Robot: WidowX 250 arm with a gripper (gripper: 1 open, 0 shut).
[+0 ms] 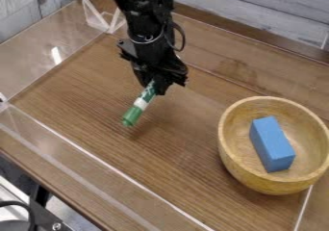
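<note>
My gripper (153, 86), black, hangs from the top centre over the wooden table (103, 153), shut on a green tube (133, 114) with a white band. The tube slants down to the lower left from the fingertips. Its upper end is hidden by the gripper, and whether its lower end touches the table I cannot tell.
A wooden bowl (244, 172) holding a blue block (271, 143) stands at the right. A clear plastic edge runs along the left, with cables at the lower left. The middle and front of the table are clear.
</note>
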